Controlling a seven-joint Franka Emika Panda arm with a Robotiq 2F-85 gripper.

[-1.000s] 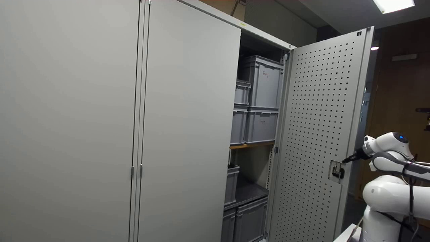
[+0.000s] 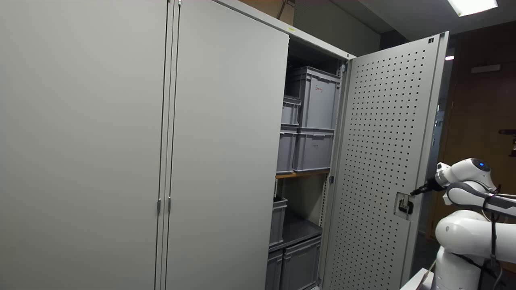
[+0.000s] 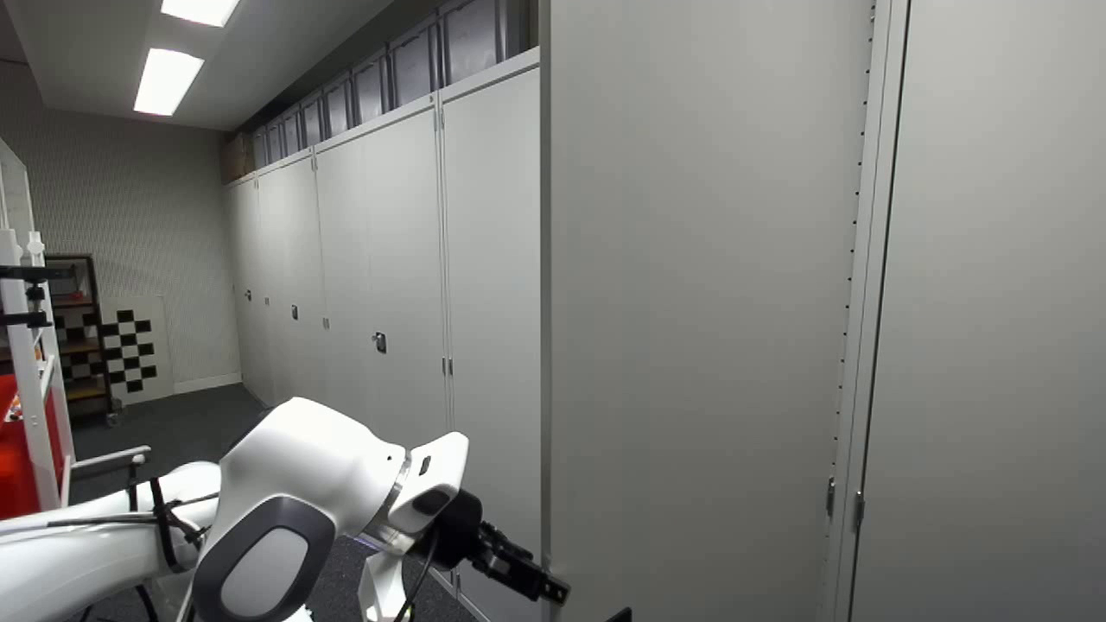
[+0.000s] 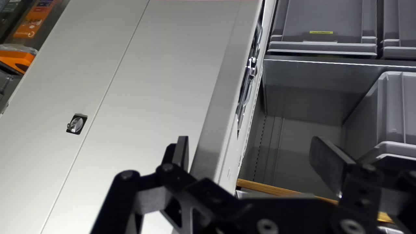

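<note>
The perforated cabinet door point(image 2: 387, 135) stands swung open, with a recessed latch point(image 2: 404, 205) low on its inner face near the free edge. At that edge, just above the latch, is my gripper's dark finger point(image 2: 419, 190). The wrist view has my gripper open, its fingers wide apart. The door's edge point(image 4: 214, 144) runs up through the gap, nearer the left finger point(image 4: 180, 151); the right finger point(image 4: 329, 162) is over the cabinet interior. Contact with the door cannot be made out. The plain outer face point(image 3: 705, 311) fills much of exterior view 2.
Grey bins point(image 2: 317, 101) stand stacked on the cabinet shelves. A closed door point(image 2: 227, 145) covers the cabinet's left half. More closed cabinets point(image 3: 378, 249) line the wall beyond the open door. Open floor point(image 3: 176, 425) shows behind the arm.
</note>
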